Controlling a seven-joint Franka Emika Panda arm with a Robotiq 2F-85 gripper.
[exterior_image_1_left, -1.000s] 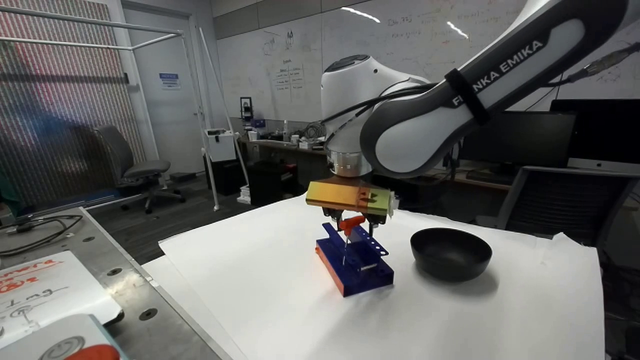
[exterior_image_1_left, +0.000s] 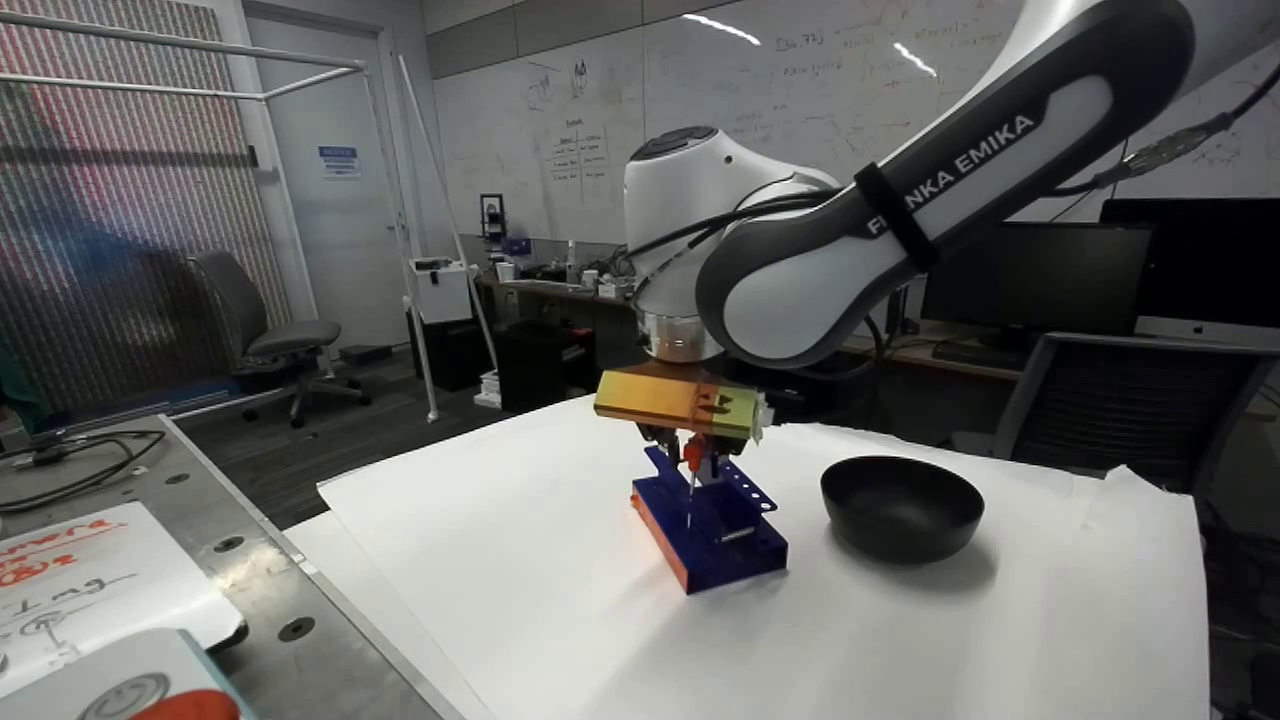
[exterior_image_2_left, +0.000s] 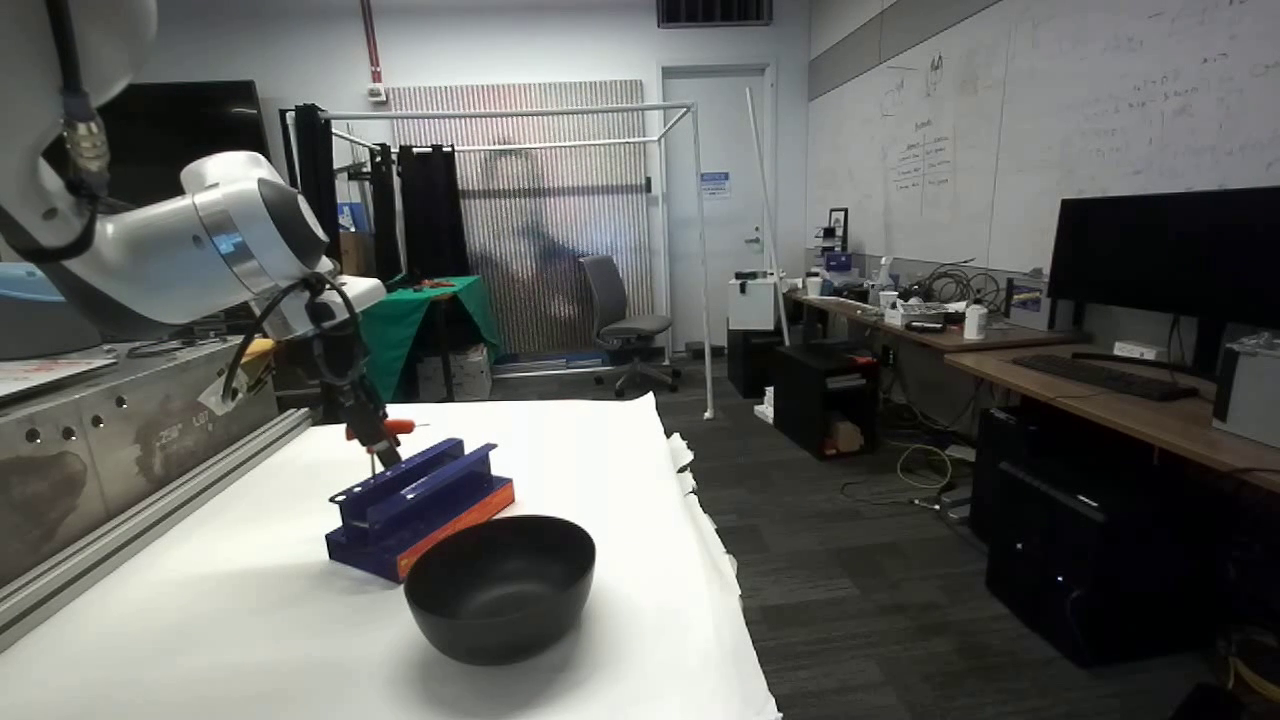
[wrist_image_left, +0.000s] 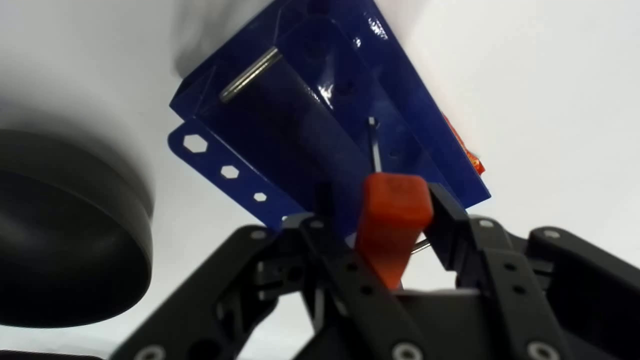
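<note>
A hex driver with an orange-red handle (wrist_image_left: 396, 207) stands in a dark blue metal holder (exterior_image_1_left: 734, 546), its thin metal shaft (wrist_image_left: 375, 147) reaching down into it. Around the handle is my gripper, partly open, one finger on either side. In the wrist view the right finger (wrist_image_left: 445, 225) is close against the handle, while some gap shows between the handle and the left finger. Exterior view 1 has the gripper (exterior_image_1_left: 693, 457) low over the holder's back part. From the side, the handle (exterior_image_2_left: 397, 426) pokes out past the fingers.
A black bowl (exterior_image_1_left: 902, 510) sits beside the holder, empty as far as its inside shows. White paper (exterior_image_1_left: 528, 564) covers the table, with free room around both. A metal bench edge (exterior_image_1_left: 324, 642) runs along the left in exterior view 1.
My gripper has moved slightly left and down in exterior view 1, and its fingers have come closer together around the handle. The holder and bowl have not moved.
</note>
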